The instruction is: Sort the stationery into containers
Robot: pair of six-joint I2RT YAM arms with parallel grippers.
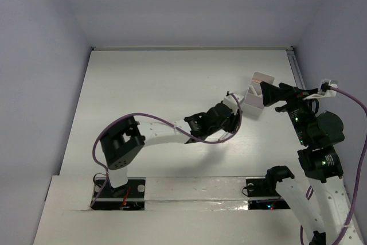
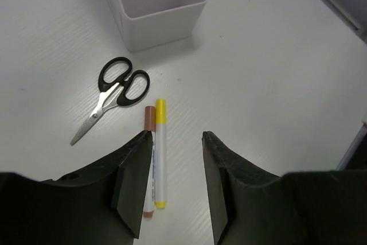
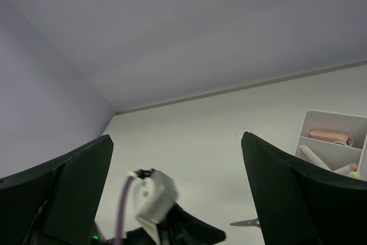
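Observation:
Two slim markers, one brown-capped [image 2: 149, 167] and one yellow-capped [image 2: 161, 153], lie side by side on the table in the left wrist view. My left gripper hangs over them, part open, with nothing held. Black-handled scissors [image 2: 117, 90] rest flat just beyond, close to the white container [image 2: 163, 27]. From the top, the left arm covers the scissors and most of the markers. In the right wrist view the container [image 3: 330, 142] has compartments holding a pinkish item [image 3: 331, 136] and some pale sticks [image 3: 315, 158]. My right gripper stands open and empty.
The right arm [image 1: 321, 136] is raised along the table's right side, right of the container. The left arm [image 1: 166, 132] stretches across the table's front middle. Bare table [image 1: 155, 84] fills the left and back. Walls enclose the sides and back.

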